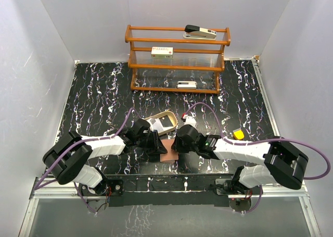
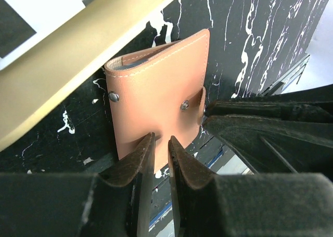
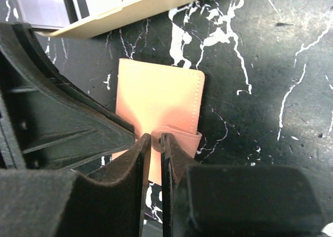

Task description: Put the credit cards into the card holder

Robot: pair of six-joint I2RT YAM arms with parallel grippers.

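The tan leather card holder (image 1: pixel 169 151) lies near the table's front edge, between both arms. Its pocket opening faces up in the left wrist view, with something bluish-grey just inside. My left gripper is nearly closed against the holder's face (image 2: pixel 156 86), leather at its tips. A small strap at the holder's side is pinched in my right gripper; a metal snap (image 2: pixel 184 105) shows beside it. White cards (image 1: pixel 156 124) and a dark one lie in a cream tray (image 1: pixel 174 118) just behind the holder.
A wooden shelf rack (image 1: pixel 177 89) stands at the back, carrying a stapler (image 1: pixel 200 32), a small box (image 1: pixel 162 52) and a white item (image 1: pixel 187 85). A yellow block (image 1: pixel 238 134) sits at the right. Open tabletop lies left and right of the tray.
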